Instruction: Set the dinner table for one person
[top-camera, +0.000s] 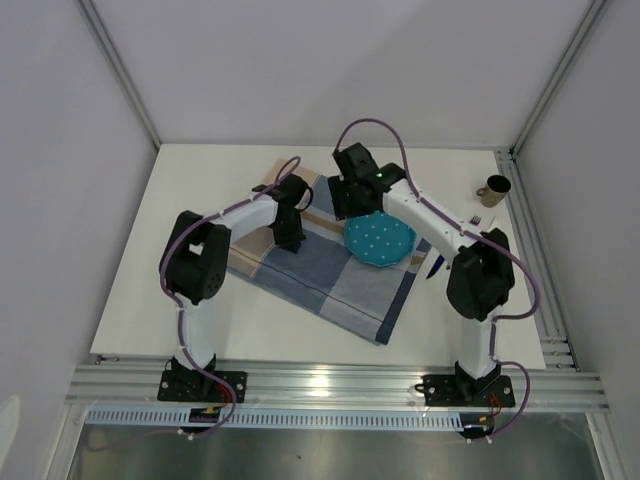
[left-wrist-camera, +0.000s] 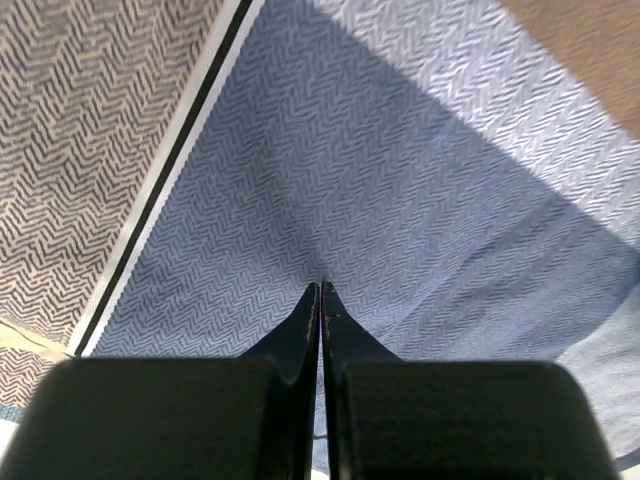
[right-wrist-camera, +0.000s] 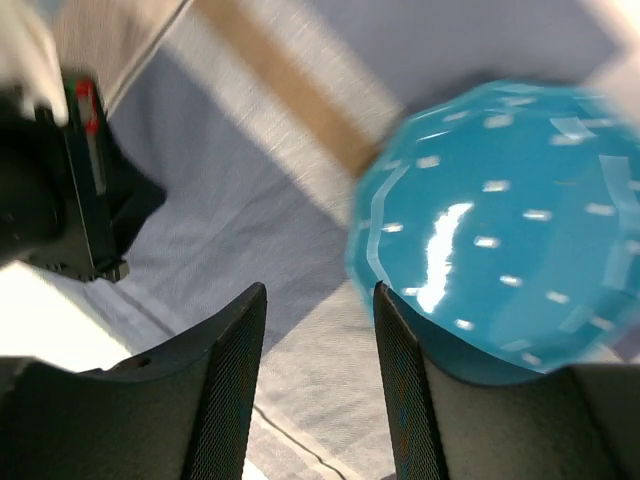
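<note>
A plaid cloth (top-camera: 330, 295) in blue, grey and tan lies spread over the middle of the table. The teal dotted plate (top-camera: 382, 243), also large in the right wrist view (right-wrist-camera: 500, 250), rests on it right of centre. My left gripper (top-camera: 291, 240) is low over the cloth's left part; in the left wrist view (left-wrist-camera: 321, 290) its tips are shut together over blue fabric, nothing visible between them. My right gripper stands open above the plate's left edge, with nothing between its fingers.
A dark mug (top-camera: 496, 189) stands at the back right. Cutlery, including a blue-handled knife (top-camera: 436, 264), lies right of the plate, partly hidden by my right arm. The table's left side is clear.
</note>
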